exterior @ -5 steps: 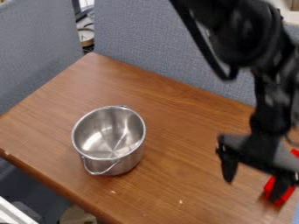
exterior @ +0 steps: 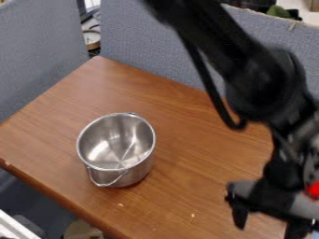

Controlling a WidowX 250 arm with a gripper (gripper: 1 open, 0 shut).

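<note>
My black gripper [exterior: 267, 217] is low at the right edge of the wooden table, its fingers open and pointing down. A red object [exterior: 312, 190] shows just behind it at the right edge, mostly hidden by the gripper. A steel pot [exterior: 116, 149] with a wire handle stands on the left half of the table, well apart from the gripper. Whether the fingertips touch anything is unclear.
Grey padded walls [exterior: 44, 61] bound the table at the back and left. The wood surface [exterior: 181, 187] between pot and gripper is clear.
The arm has moved down and toward the front over the last second, covering more of the red object. The pot has not moved.
</note>
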